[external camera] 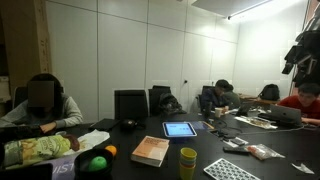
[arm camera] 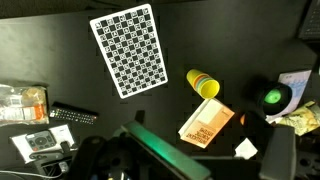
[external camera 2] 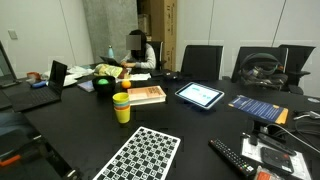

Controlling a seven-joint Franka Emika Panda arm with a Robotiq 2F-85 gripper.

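My gripper is open high over the dark table, with nothing held between its fingers. At the upper right of exterior view 1 the arm's end point(external camera: 300, 58) is partly cut off by the frame. Below it, in the wrist view, lie a black-and-white checkered board point(arm camera: 130, 50), a yellow striped cup point(arm camera: 203, 84) and an orange-and-white book point(arm camera: 206, 122). A black bowl point(external camera: 92, 163) holds something green point(external camera: 98, 163). Next to the bowl is a small orange object point(external camera: 111, 150).
A lit tablet point(external camera 2: 199, 95) stands behind the book. To the right are a black remote point(external camera 2: 232, 157), a clear plastic packet point(external camera: 263, 152) and cables. Seated people and chairs line the table's far side. The table around the checkered board has clear room.
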